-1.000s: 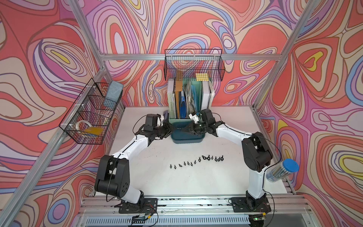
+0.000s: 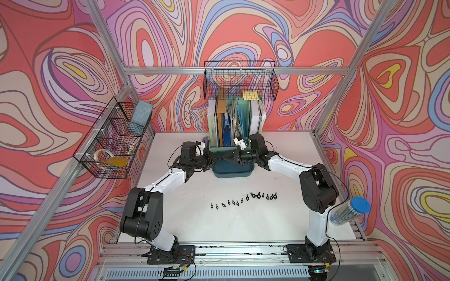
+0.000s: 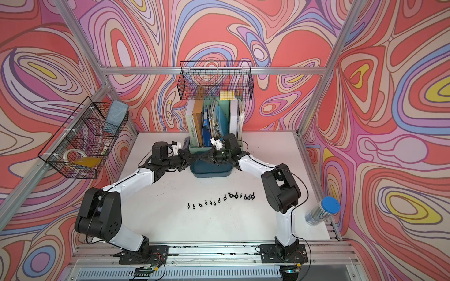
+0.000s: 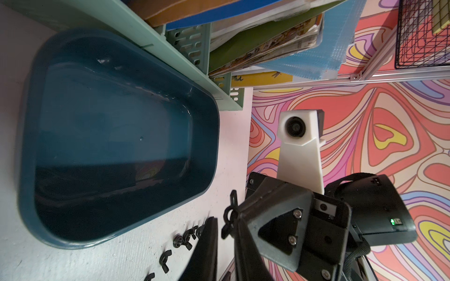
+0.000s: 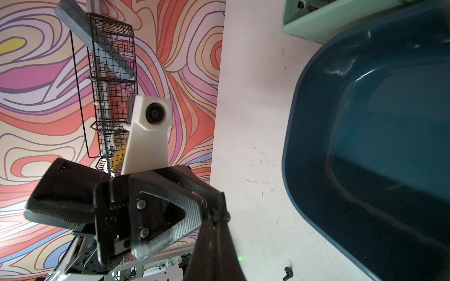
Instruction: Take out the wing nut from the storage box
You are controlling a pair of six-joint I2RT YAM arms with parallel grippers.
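The teal storage box (image 4: 117,241) stands in front of the file rack, and its inside looks empty. Just beyond its rim, in the left wrist view, a small black wing nut (image 4: 229,214) sits at the tips of my right gripper, whose fingers are shut on it. My left gripper faces the right one tip to tip, its fingers part open with a gap, the nut at their ends. Contact between the nut and the left fingers cannot be made out. In the top left view both grippers meet above the box.
Several black wing nuts (image 2: 258,195) lie in a loose row on the white table in front. A green rack with folders (image 2: 234,119) stands behind the box. A blue-lidded jar (image 2: 361,204) is at the right edge. The front of the table has a row of wing nuts on it.
My two grippers have come closer together over the box, the left shifting slightly right and the right slightly left. The row of nuts on the table has not moved.
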